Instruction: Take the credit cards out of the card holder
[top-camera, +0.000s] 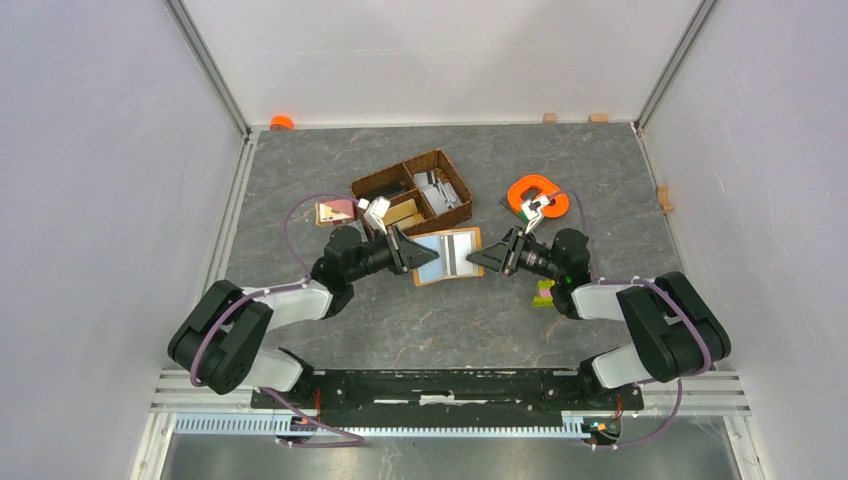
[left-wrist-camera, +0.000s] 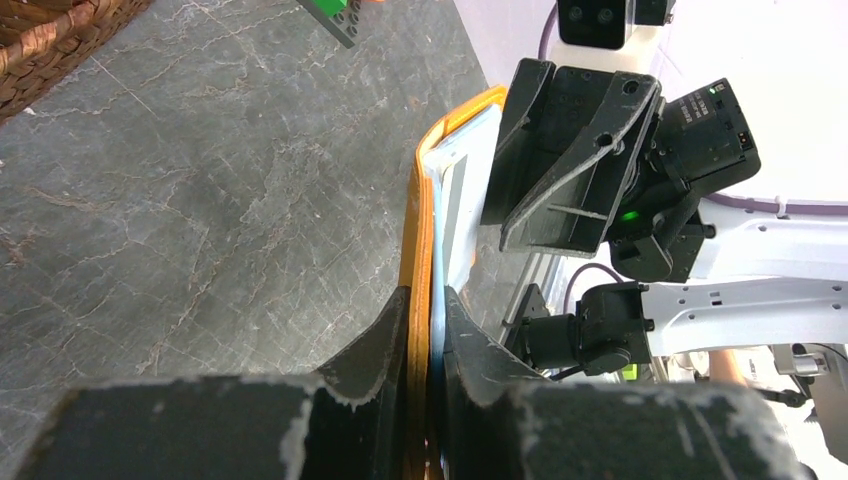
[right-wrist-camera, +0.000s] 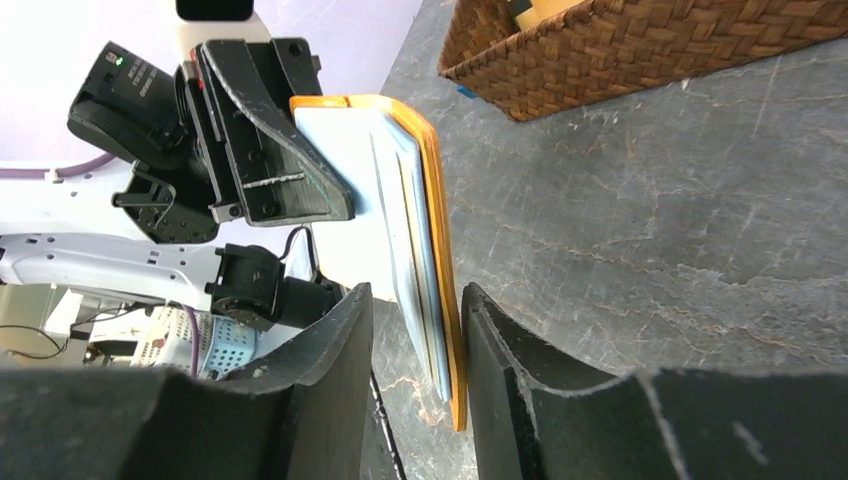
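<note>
The orange card holder (top-camera: 447, 255), with pale blue and white inner sleeves, is held open and roughly flat, inner face up, above the table between the arms. My left gripper (top-camera: 430, 255) is shut on one side of it; in the left wrist view the holder (left-wrist-camera: 420, 230) rises from between the fingertips. My right gripper (top-camera: 478, 258) is at the opposite edge, part open, with the holder's edge (right-wrist-camera: 450, 370) between or just beyond its fingertips. Several layers show along that edge; whether cards sit among them I cannot tell.
A woven basket (top-camera: 432, 161) with compartments stands behind the holder. An orange dish (top-camera: 556, 203) with a green item is at back right, a yellow-green object (top-camera: 544, 299) by the right arm. Bare table lies in front of the holder.
</note>
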